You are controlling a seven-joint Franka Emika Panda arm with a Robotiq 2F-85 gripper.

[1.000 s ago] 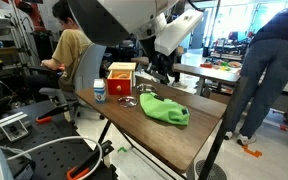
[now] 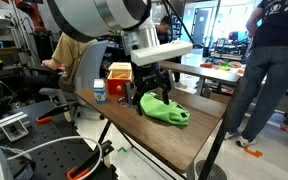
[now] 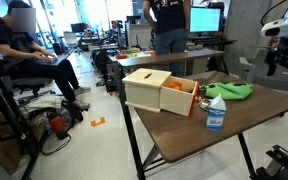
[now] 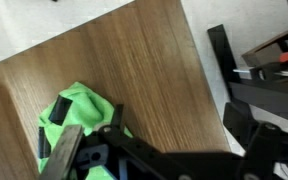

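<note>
A crumpled green cloth (image 2: 164,110) lies on the brown wooden table (image 2: 169,140); it also shows as a green heap (image 3: 224,91) toward the table's far right in the second exterior view. My gripper (image 2: 152,97) hangs low over the table by the cloth, fingers pointing down and spread apart, with nothing between them. Seen from the wrist, part of the cloth (image 4: 96,110) with dark patches lies near the left finger, while bare wood fills the gap of the open gripper. Whether a fingertip touches the cloth I cannot tell.
A white and blue container (image 3: 216,113) stands near the table edge. Beside it is a pale box with an open drawer (image 3: 180,100) with orange contents. Bare tabletop surrounds much of the cloth. A person (image 2: 269,60) stands behind the table.
My gripper has come down from above toward the table beside the cloth, and its fingers now show fully in the first exterior view. The cloth looks unmoved.
</note>
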